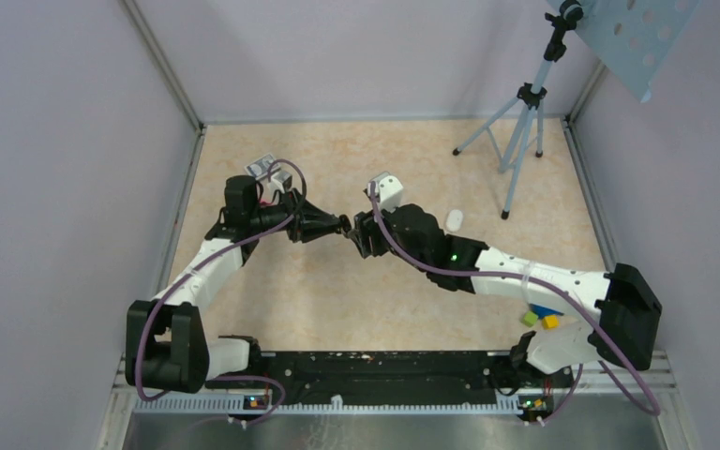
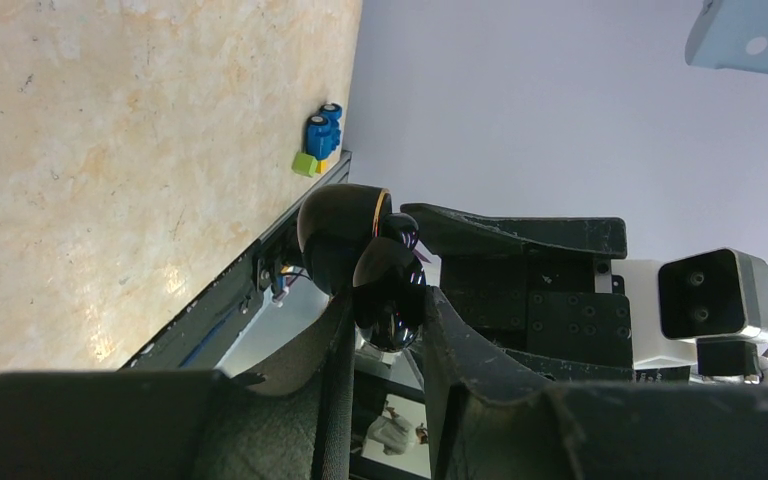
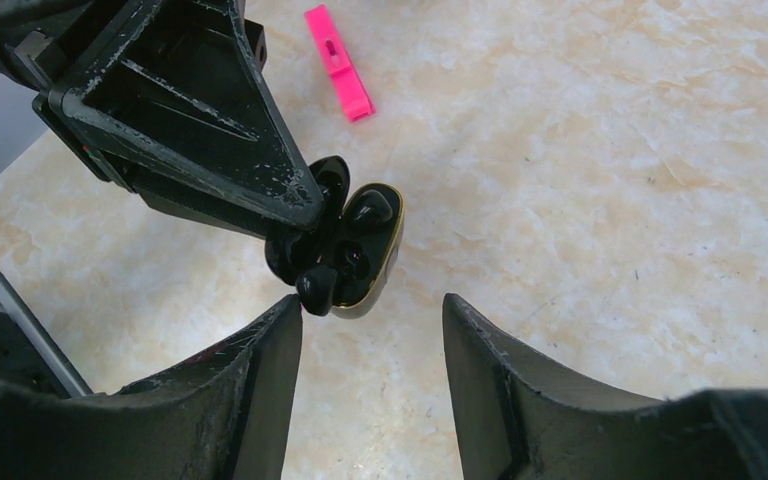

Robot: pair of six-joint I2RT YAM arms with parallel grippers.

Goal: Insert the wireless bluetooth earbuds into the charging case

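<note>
The black charging case (image 3: 388, 240), with a gold line along its edge and its lid (image 3: 332, 180) swung open, is held in the air by my left gripper, which is shut on it. In the right wrist view a dark glossy earbud (image 3: 317, 290) sticks out at the near end of the case, close to one fingertip of my right gripper. That gripper stands open, with nothing clasped between its fingers. At the case's far end is a rounded black shape; whether it is an earbud or an empty hollow, I cannot tell. The top view shows both grippers almost meeting above mid-table.
A pink strip (image 3: 340, 65) lies on the table beyond the case. A white oval object (image 1: 455, 220) rests behind the right arm, near a tripod (image 1: 521, 131). Green and yellow blocks (image 1: 550, 322) lie at the front right. Mid-table is largely clear.
</note>
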